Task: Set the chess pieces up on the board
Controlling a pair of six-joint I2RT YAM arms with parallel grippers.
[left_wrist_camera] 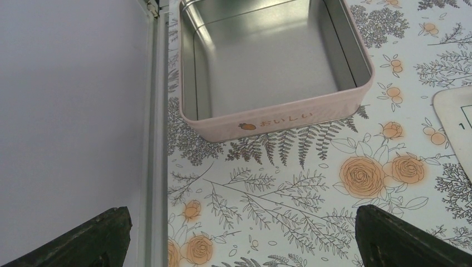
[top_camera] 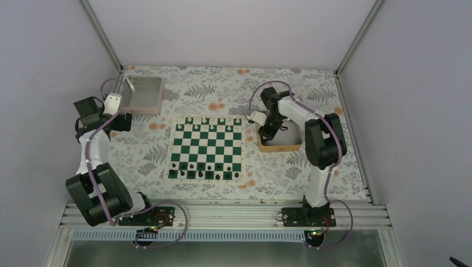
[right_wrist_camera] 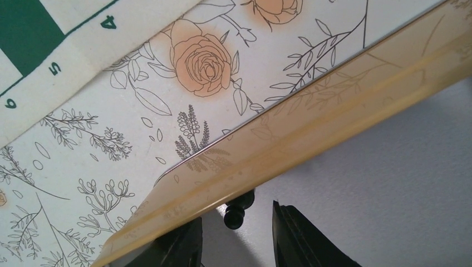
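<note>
The green and white chess board lies mid-table. White pieces stand along its far rows, and two rows of black pieces line its near side, with a gap in the inner row toward the right. One black piece is in the tan-rimmed box, close to its wall. My right gripper reaches into that box, open, its fingers on either side of the piece with space around it. At the far left, my left gripper hangs open over bare table, nothing between its fingers.
The tan box stands right of the board; its rim is close to my right fingers. A pink metal box, empty where visible, sits at the back left. Table between board and boxes is clear.
</note>
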